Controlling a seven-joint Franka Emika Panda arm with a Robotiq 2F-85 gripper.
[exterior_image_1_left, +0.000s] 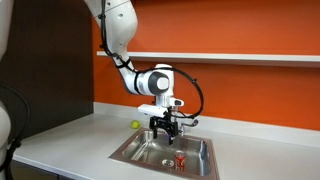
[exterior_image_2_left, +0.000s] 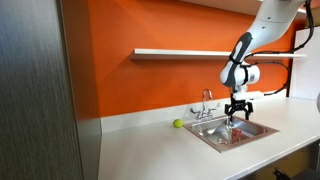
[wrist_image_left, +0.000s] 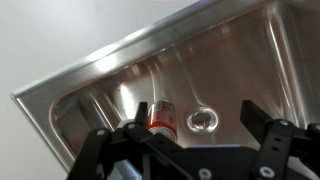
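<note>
A red can (exterior_image_1_left: 180, 160) stands in the metal sink (exterior_image_1_left: 128, 151), toward its right side in exterior view 1. From above, in the wrist view, the red can (wrist_image_left: 162, 120) shows close to the left finger, partly hidden at its lower end by the gripper. My gripper (exterior_image_1_left: 162, 136) hangs over the basin, pointing down. Its fingers are wide apart, with empty space between the fingers and the sink floor well below. Beside the can lies the round drain (wrist_image_left: 202, 120).
A faucet (exterior_image_2_left: 207, 104) rises at the sink's back edge, close to the arm. On the counter behind lies a green round fruit (exterior_image_1_left: 135, 124). The white counter (exterior_image_2_left: 130, 150) is largely bare; a shelf (exterior_image_1_left: 240, 59) runs along the orange wall.
</note>
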